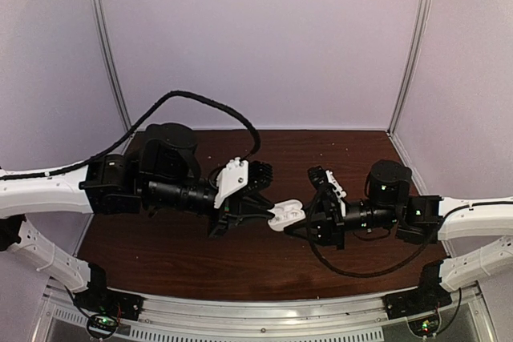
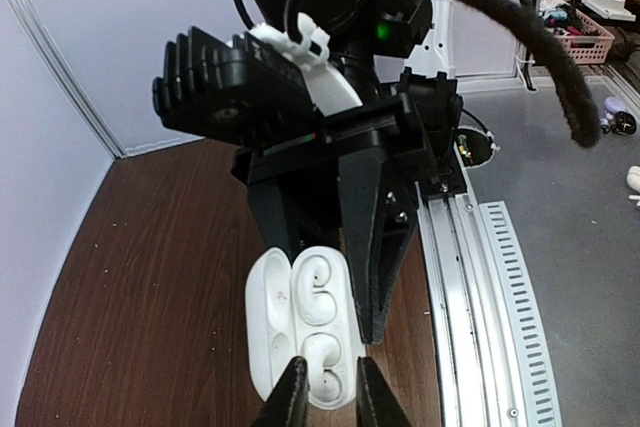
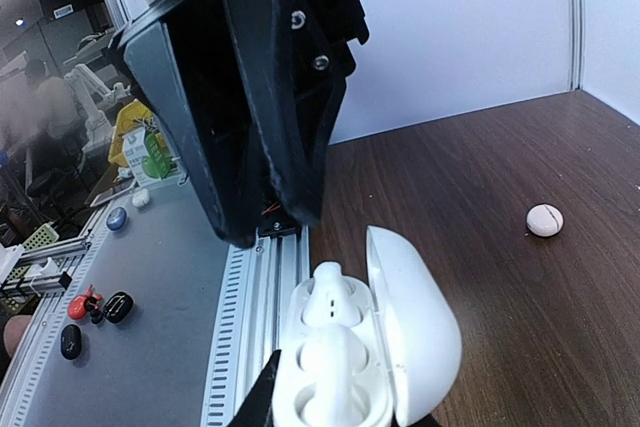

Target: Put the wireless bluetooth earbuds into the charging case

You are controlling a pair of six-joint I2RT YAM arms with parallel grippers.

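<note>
An open white charging case (image 1: 286,212) is held up in my right gripper (image 1: 300,227), which is shut on it. In the left wrist view the case (image 2: 268,317) shows its lid and two wells, with white earbud-shaped pieces in them; whether these are fully seated I cannot tell. The right wrist view shows the case (image 3: 418,332) from its end. My left gripper is part open, its fingertips close by the lower end of the case, with no earbud clearly between them.
Both arms are above the dark wooden table (image 1: 184,262). In the right wrist view a small white round object (image 3: 544,220) lies on the wood. The table's edge has a metal rail (image 1: 264,306); white walls surround the back and sides.
</note>
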